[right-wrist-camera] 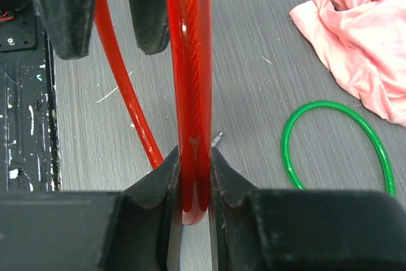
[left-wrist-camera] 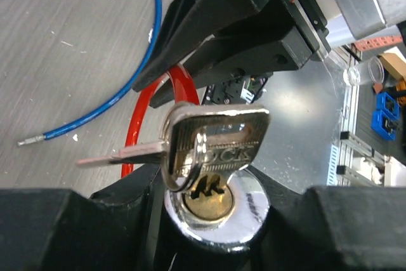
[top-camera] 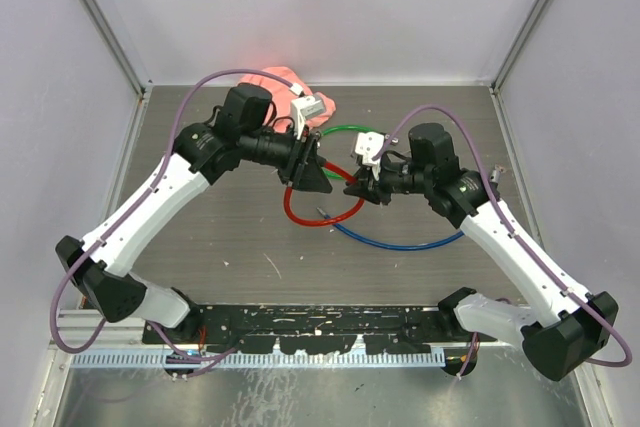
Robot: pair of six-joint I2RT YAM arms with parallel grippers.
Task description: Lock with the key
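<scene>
Between the fingers of my left gripper sits the cylindrical lock end [left-wrist-camera: 250, 201], its brass keyhole face towards the wrist camera. Whether those fingers press on it cannot be told. A metal key [left-wrist-camera: 250, 128] marked LOCK stands over the keyhole; how deep its blade sits is hidden. From its ring, a second key [left-wrist-camera: 136, 152] points left. My right gripper is shut on the red cable lock [right-wrist-camera: 193, 87], whose loop [top-camera: 325, 223] hangs between both arms above the table in the top view.
A blue cable [top-camera: 395, 245] and a green cable [right-wrist-camera: 287, 141] lie on the table. Pink cloth [right-wrist-camera: 355, 36] is heaped at the back. The table's front left is clear apart from a small pale scrap [top-camera: 272, 265].
</scene>
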